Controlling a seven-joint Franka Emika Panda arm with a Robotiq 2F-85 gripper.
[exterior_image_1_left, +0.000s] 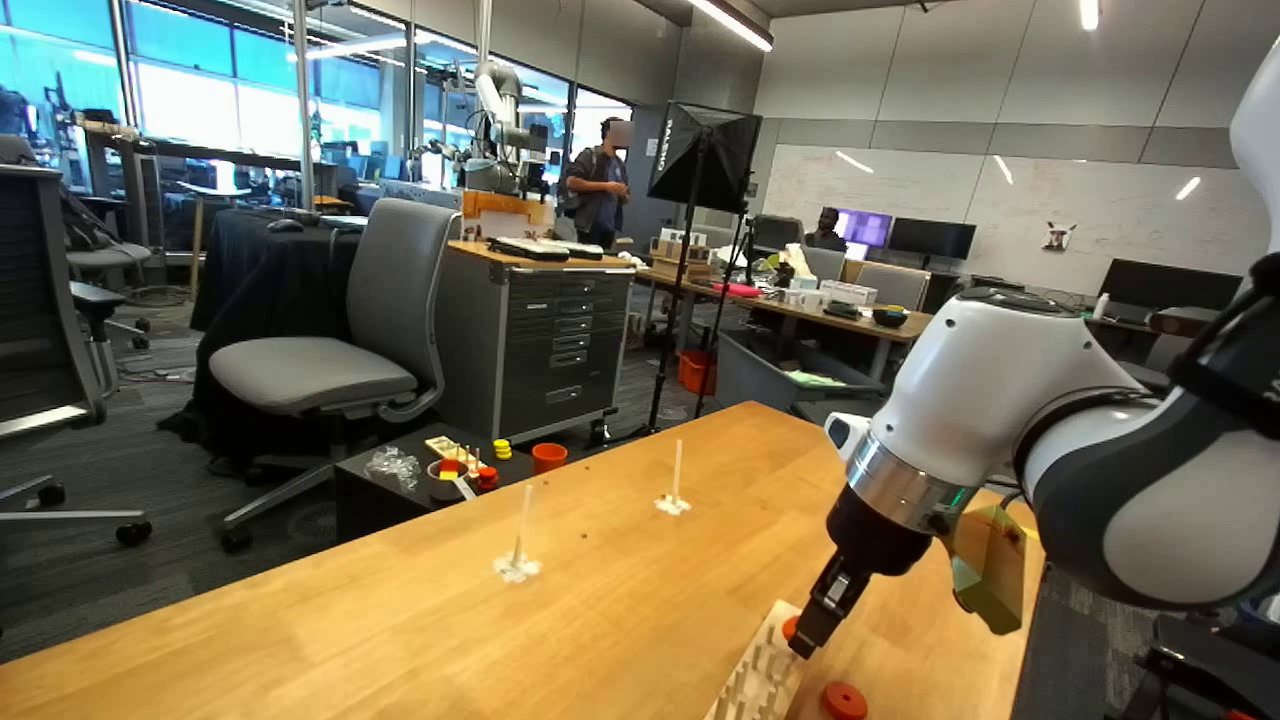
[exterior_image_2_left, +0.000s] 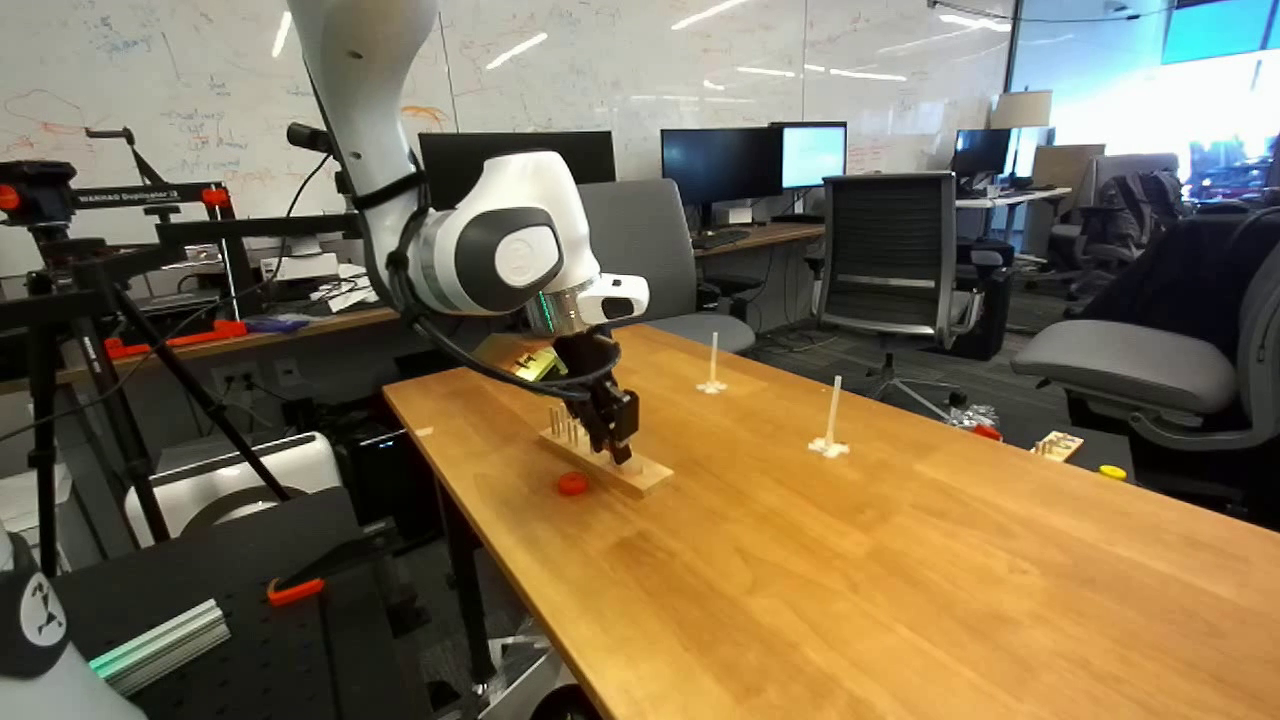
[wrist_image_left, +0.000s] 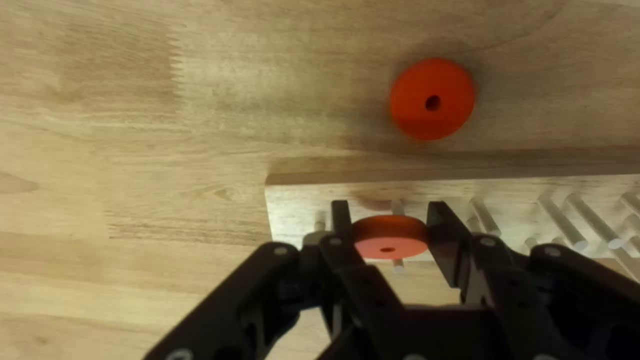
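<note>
My gripper is shut on an orange-red disc (wrist_image_left: 390, 227), gripped by its sides, with its small centre hole dark and empty. It is held over the end of a pale wooden pegboard (wrist_image_left: 294, 207). A peg (wrist_image_left: 398, 207) shows past both edges of the held disc; how high the disc is above the board is hard to tell. In exterior view 1 the gripper (exterior_image_1_left: 801, 646) hides part of the disc (exterior_image_1_left: 791, 628). A second red disc (wrist_image_left: 417, 78) lies flat on the table beside the board, also seen in exterior view 2 as a red disc (exterior_image_2_left: 573, 484).
Two upright sticks on white bases, a nearer stick (exterior_image_1_left: 522, 534) and a farther stick (exterior_image_1_left: 675, 474), stand on the wooden table (exterior_image_1_left: 360, 612). More thin pegs (wrist_image_left: 591, 219) rise along the board's other part. Wide bare tabletop lies between the board and the sticks.
</note>
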